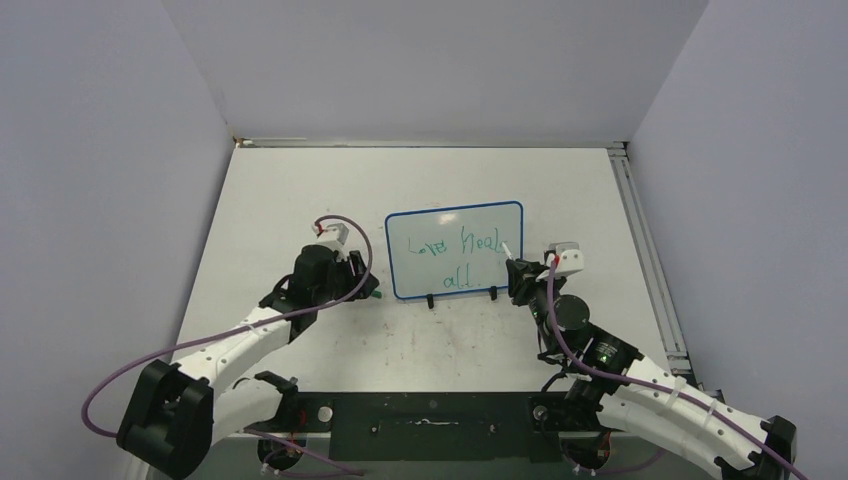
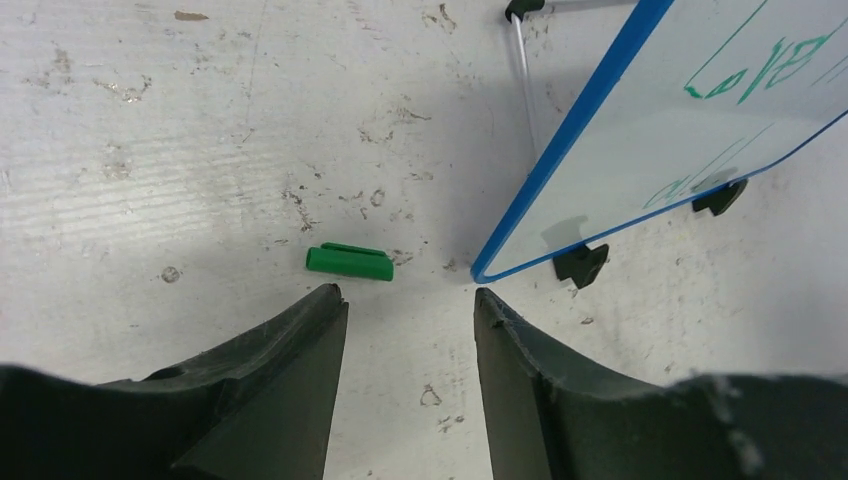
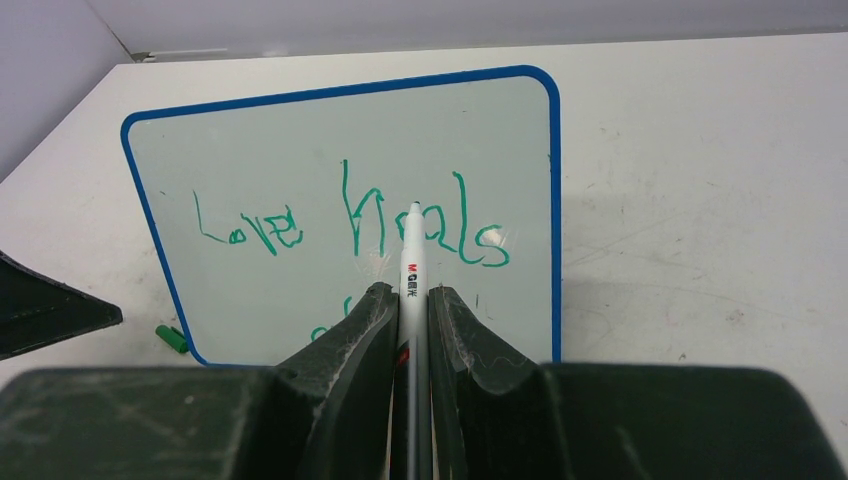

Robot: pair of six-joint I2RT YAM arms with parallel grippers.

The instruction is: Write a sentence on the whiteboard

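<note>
The blue-framed whiteboard stands in the middle of the table, bearing green handwriting that reads "Love heals" over "all" in the top and right wrist views. My right gripper is shut on a white marker, its tip pointing up in front of the board; whether it touches the board cannot be told. A green marker cap lies on the table left of the board's lower left corner. My left gripper is open above the table, empty, with the cap beyond its fingertips.
Two black feet hold up the board's lower edge. A thin metal rod supports it from behind. Bare table spreads left of the board, and to its right as well. Purple hoses loop along both arms.
</note>
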